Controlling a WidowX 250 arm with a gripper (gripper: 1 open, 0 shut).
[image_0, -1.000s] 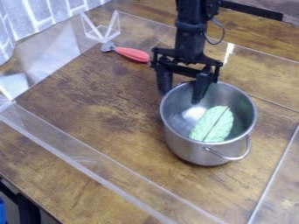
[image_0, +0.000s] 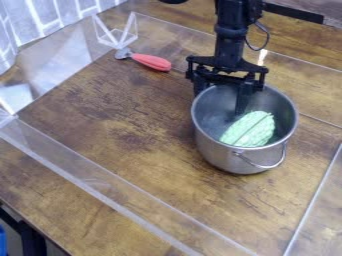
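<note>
A steel pot (image_0: 221, 150) with a wire handle stands on the wooden table at the right. A pale green, oblong object (image_0: 251, 128) lies inside it. My black gripper (image_0: 225, 90) is lowered at the pot's back rim, its lower parts partly inside the pot. Whether its fingers are open or shut, or touch the rim, I cannot tell.
A red-handled utensil (image_0: 150, 61) with a pale head lies at the upper left of the table (image_0: 94, 130). Clear plastic edges run along the left and right. The table's left middle is clear.
The pot has shifted a little to the right and turned slightly, with the green object in it. My gripper has moved slightly at the back rim.
</note>
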